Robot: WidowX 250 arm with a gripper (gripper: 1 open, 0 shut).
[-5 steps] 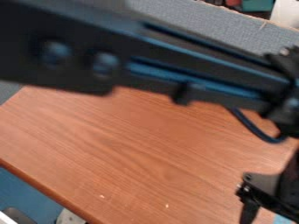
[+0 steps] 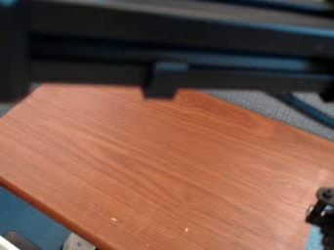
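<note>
A dark, blurred arm link [image 2: 167,44] spans the top of the camera view, close to the lens, hiding the back of the scene. A small black part [image 2: 325,210] shows at the right edge near the table's corner; it may be part of the gripper, but I cannot tell its state. The wooden table [image 2: 156,171] is bare apart from a few small pale specks.
Blue floor [image 2: 33,215] shows beyond the table's left edge, with pale grey items at the bottom left corner. A grey surface lies behind the table, mostly hidden by the arm. The tabletop is clear.
The arm link has risen across the top of the view and now hides more of the background. The black part at the lower right has moved mostly out of view to the right.
</note>
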